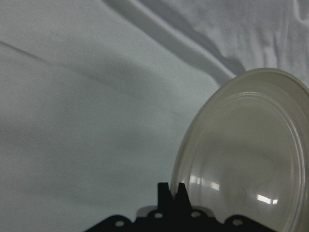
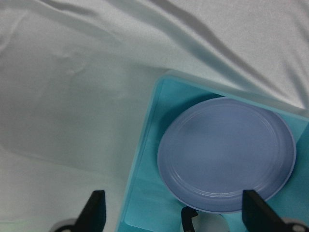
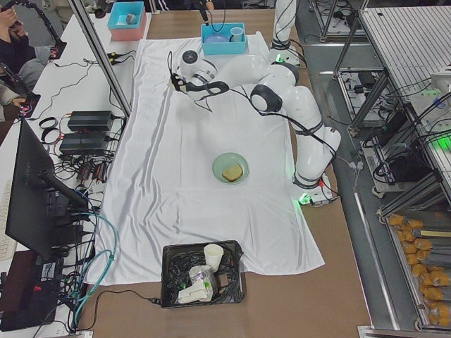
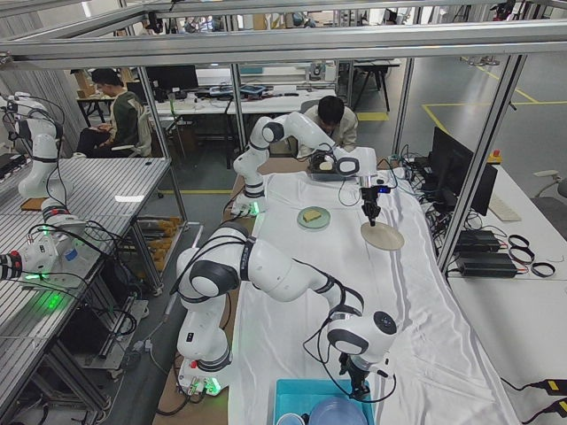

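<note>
A cream plate (image 4: 383, 237) is held above the white cloth, my left gripper (image 4: 370, 214) at its rim. In the left wrist view the plate (image 1: 246, 150) fills the right side, its rim meeting the close-set fingertips (image 1: 164, 188); they grip it. My right gripper is open over a turquoise bin (image 2: 142, 164) holding a blue plate (image 2: 224, 150) and a partly hidden cup (image 2: 212, 223). A green plate (image 3: 218, 169) with a yellow sponge (image 3: 232, 173) sits mid-cloth.
A black lined bin (image 3: 169, 274) with a white cup and rubbish stands at one end of the cloth. Monitors and electronics line the side table (image 4: 523, 328). The cloth between the bins is largely clear apart from the plates.
</note>
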